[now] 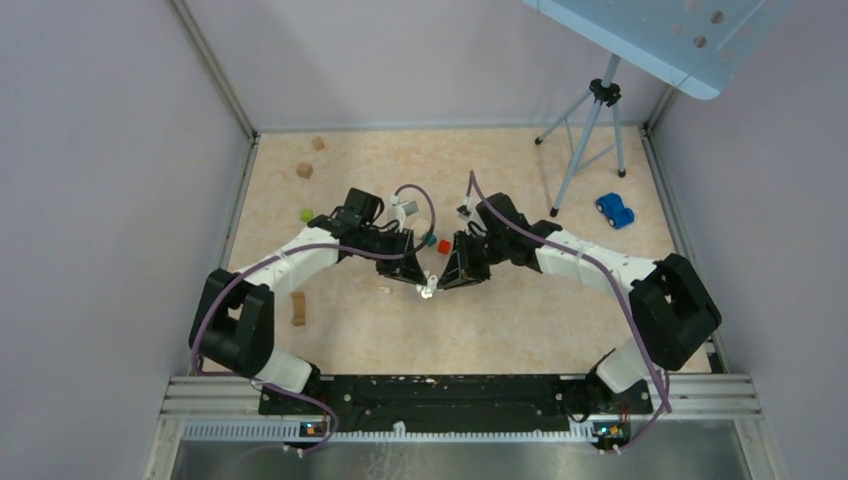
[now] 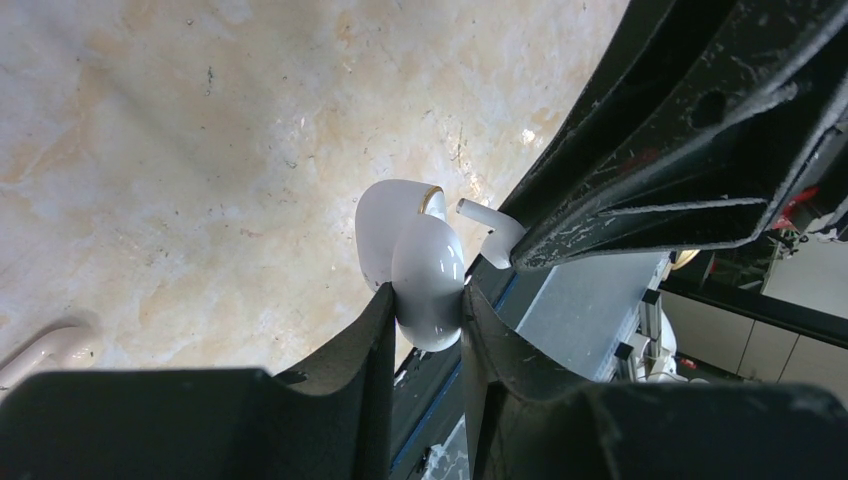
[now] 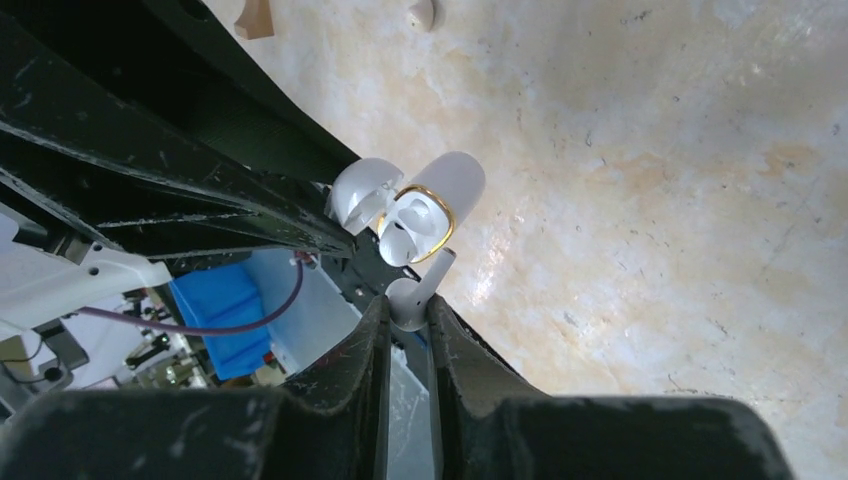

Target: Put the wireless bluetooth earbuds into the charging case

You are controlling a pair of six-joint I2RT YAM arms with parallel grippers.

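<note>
My left gripper is shut on the rounded white lid of the charging case. The case (image 3: pixel 455 190) hangs open above the table, its gold-rimmed mouth and inner hollows facing the right gripper in the right wrist view. A white earbud (image 3: pixel 408 303) sits between the fingertips of my right gripper, its stem pointing up and right. This earbud lies just outside the case mouth, close to the rim, and whether they touch is unclear. Another white earbud (image 2: pixel 55 350) lies on the table, at the lower left in the left wrist view.
A wooden block (image 1: pixel 299 308) lies left of the loose earbud. Behind the grippers are a red block (image 1: pixel 444 246) and a teal piece (image 1: pixel 431 240). A blue toy car (image 1: pixel 614 210) and a tripod (image 1: pixel 590 130) stand at the right. The front middle of the table is clear.
</note>
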